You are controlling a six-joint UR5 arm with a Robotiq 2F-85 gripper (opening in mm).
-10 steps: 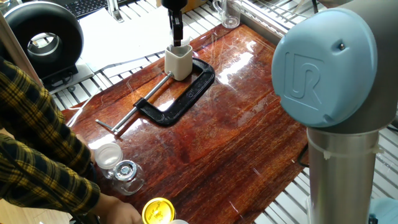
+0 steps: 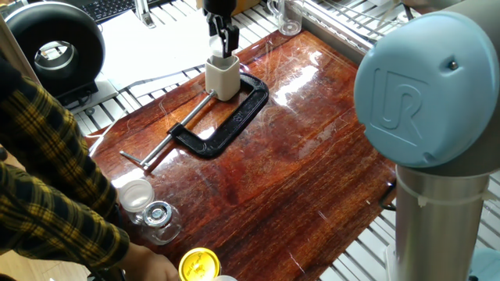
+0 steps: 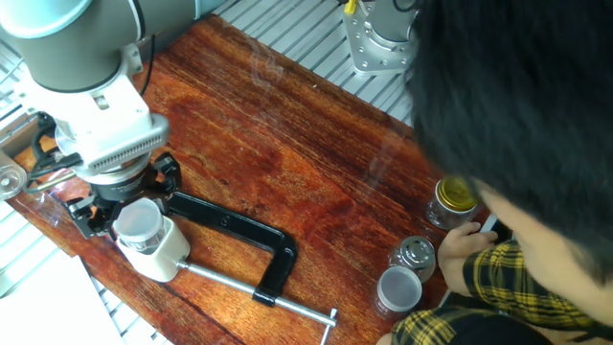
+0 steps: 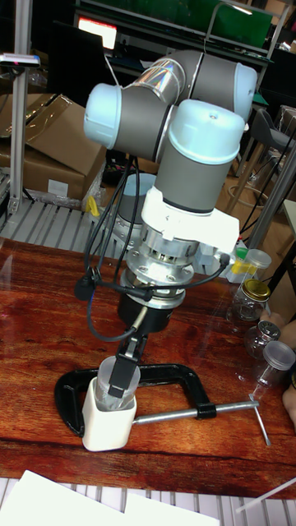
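Observation:
A white holder point(image 2: 223, 79) stands upright at the table's edge, beside a black C-clamp point(image 2: 226, 129) whose screw reaches it. A clear jar with a whitish lid point(image 3: 140, 221) sits in the holder, its top above the rim. My gripper point(image 3: 128, 199) points down at the jar, with black fingers point(image 3: 169, 173) spread to either side of the lid in exterior view 2. One finger point(image 4: 124, 376) overlaps the jar in exterior view 3. Whether the pads touch the jar cannot be made out.
A person in a plaid shirt point(image 2: 62, 226) leans in, one hand point(image 3: 462, 251) by several jars, among them a yellow-lidded jar point(image 2: 200, 265) and a silver-lidded jar point(image 3: 416, 255). A glass mug point(image 2: 290, 17) stands at a table corner. The middle of the wooden table point(image 2: 305, 164) is clear.
My gripper has turned about its vertical axis above the holder, and the arm's blue-capped joint has shifted slightly right. The holder, clamp and other jars look unmoved.

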